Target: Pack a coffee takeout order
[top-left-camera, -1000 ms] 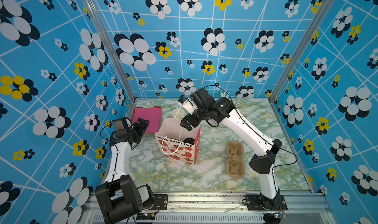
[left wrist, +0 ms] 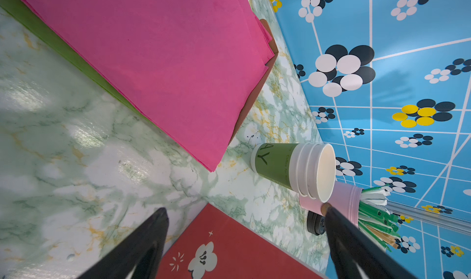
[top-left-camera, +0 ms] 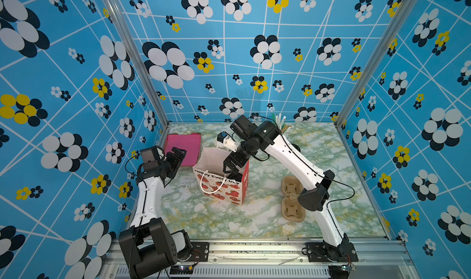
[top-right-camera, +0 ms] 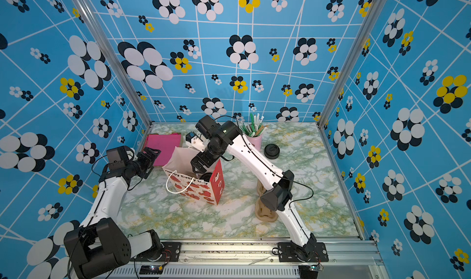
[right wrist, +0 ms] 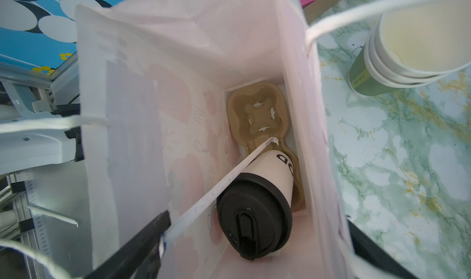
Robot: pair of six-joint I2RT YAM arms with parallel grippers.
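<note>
The paper bag (top-left-camera: 220, 185) stands upright, its mouth open, at the middle left of the table. Inside, in the right wrist view, a white cup with a black lid (right wrist: 252, 217) lies tilted over a brown cup carrier (right wrist: 245, 97). A thin white straw (right wrist: 215, 190) slants across the bag's interior, one end by my right gripper's left finger and the other beside the cup. My right gripper (top-left-camera: 232, 165) is open, its fingers around the bag's opening. My left gripper (top-left-camera: 179, 155) hovers open and empty near the pink napkins (top-left-camera: 189, 144).
Stacked green paper cups (left wrist: 277, 163) stand behind the bag. Farther right are a pink holder (top-right-camera: 253, 141) of straws and black lids (top-right-camera: 271, 151). Another cup carrier (top-left-camera: 293, 205) lies at the right under the right arm. The front of the table is largely clear.
My right gripper has moved lower, into the bag's mouth. The straw that hung upright below it a second ago now slants inside the bag. My left arm has stayed still.
</note>
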